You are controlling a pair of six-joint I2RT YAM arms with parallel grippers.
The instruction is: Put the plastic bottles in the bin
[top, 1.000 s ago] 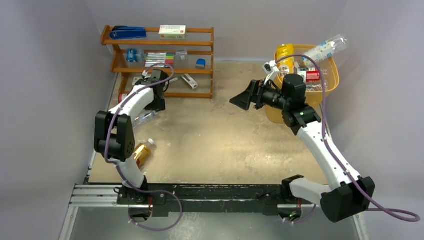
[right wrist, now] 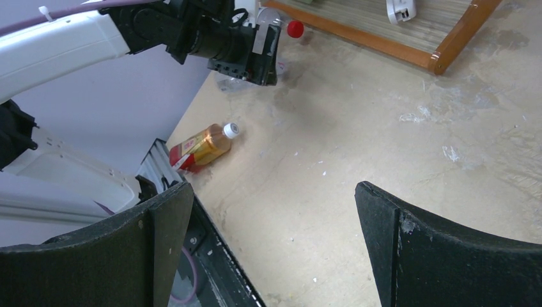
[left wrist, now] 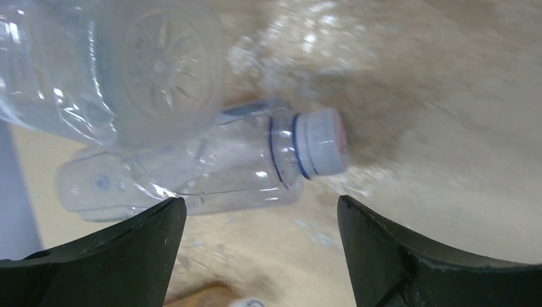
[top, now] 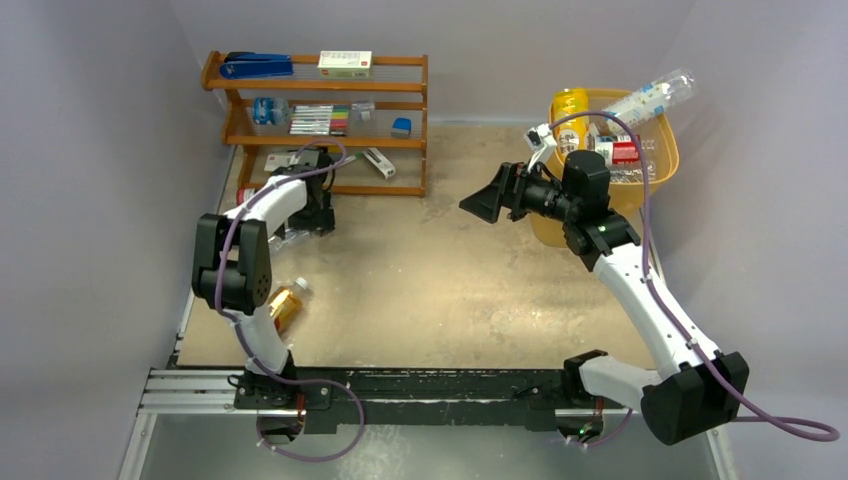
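Note:
My left gripper is open, low over the floor at the left, above a clear plastic bottle (left wrist: 217, 166) with a white cap; a second clear bottle (left wrist: 108, 70) lies beside it at upper left in the left wrist view. An amber bottle (top: 286, 306) with a white cap lies nearer the front edge. A red-capped bottle (right wrist: 295, 29) lies by the shelf. My right gripper (top: 490, 200) is open beside the yellow bin (top: 655, 170), which holds bottles and cans, with a clear bottle (top: 650, 98) sticking out over its rim.
A wooden shelf (top: 380, 140) with boxes, markers and small items stands at the back left. The middle of the floor is clear. Walls close in at both sides, and a dark rail (top: 440, 385) runs along the front.
My left gripper has moved slightly forward, toward the front edge, now covering more of the clear bottle in the top view. The right arm has stayed still.

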